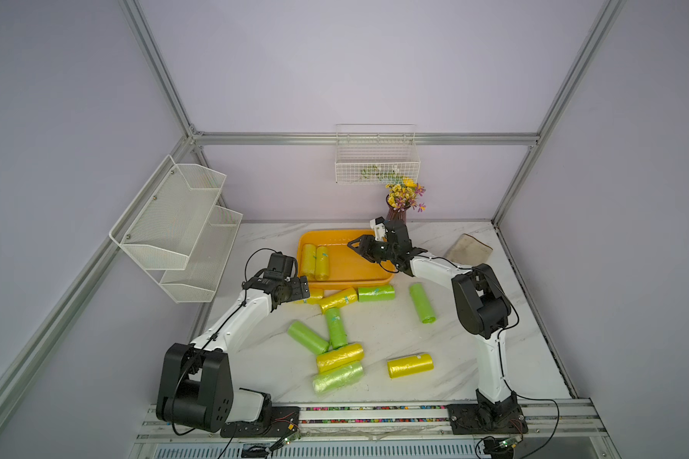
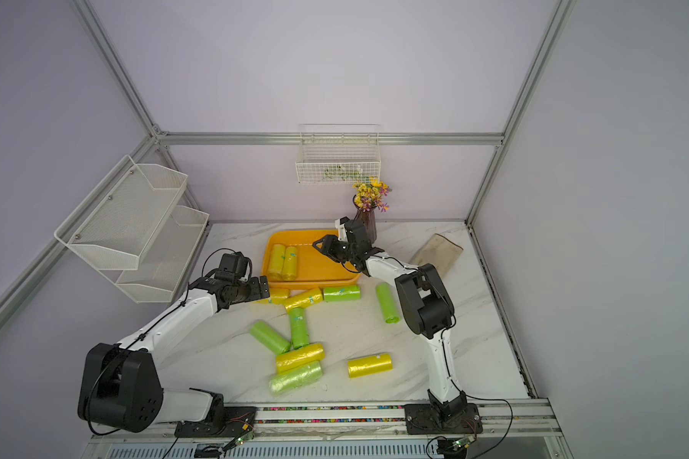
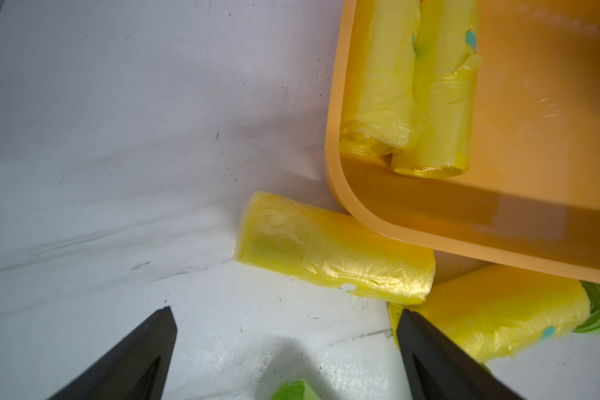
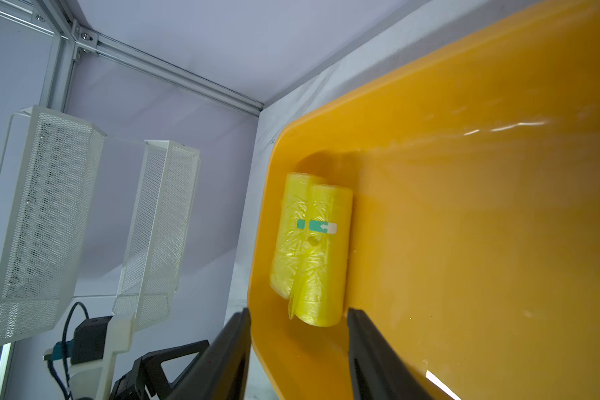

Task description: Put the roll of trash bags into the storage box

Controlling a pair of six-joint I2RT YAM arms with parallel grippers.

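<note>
Two yellow rolls (image 4: 320, 260) lie side by side at the left end of the orange box (image 4: 446, 220). My right gripper is over the box, right of those rolls in the top views, fingers apart with nothing between them. My left gripper stands open beside the box's front-left corner, above the table. A yellow roll (image 3: 333, 246) lies just outside that corner, with another yellow roll (image 3: 500, 306) beside it. Several green and yellow rolls lie loose in front of the box.
A vase of flowers (image 1: 402, 199) stands behind the box, a folded beige cloth lies at the right. Wire shelves (image 1: 176, 222) hang on the left wall, a wire basket (image 1: 376, 157) at the back. The table's right front is clear.
</note>
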